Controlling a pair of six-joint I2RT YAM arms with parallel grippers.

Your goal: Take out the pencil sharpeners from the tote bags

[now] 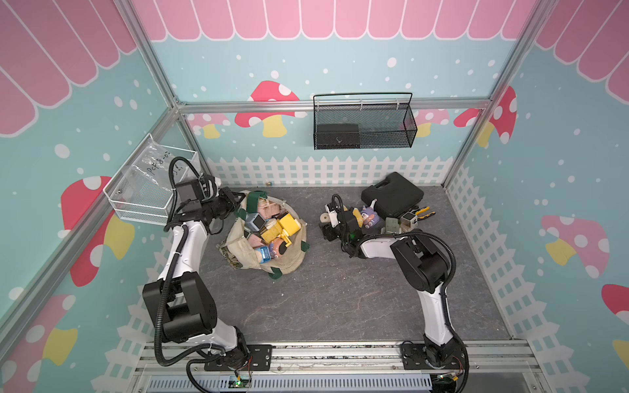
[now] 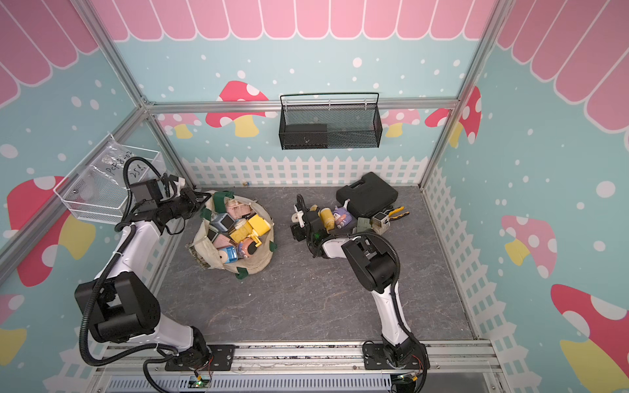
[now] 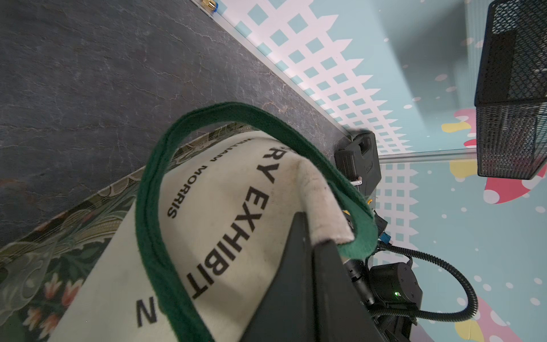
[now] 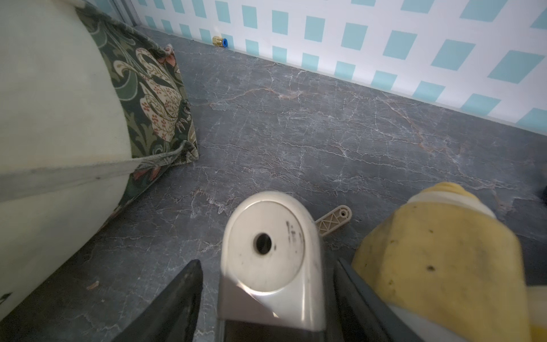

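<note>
An off-white rounded pencil sharpener [image 4: 267,245] with a round hole stands upright on the floor right of the tote bag [image 1: 296,256]. My right gripper is open around it, with a gap showing beside each finger. In the left wrist view my left gripper is shut on the bag's pale rim fold, beside a green handle [image 3: 149,216]. The bag lies mouth up. Inside it are a yellow item [image 1: 289,224], a dark box [image 1: 254,222], a blue-labelled item [image 1: 263,253] and several other things, partly overlapping.
Close right of the sharpener stands a yellow item [image 4: 450,256]. Beyond are a purple item [image 1: 369,216], small grey boxes [image 1: 391,226] and a black case [image 1: 393,194]. A black mesh basket [image 1: 386,124] hangs on the back wall. The front floor is clear.
</note>
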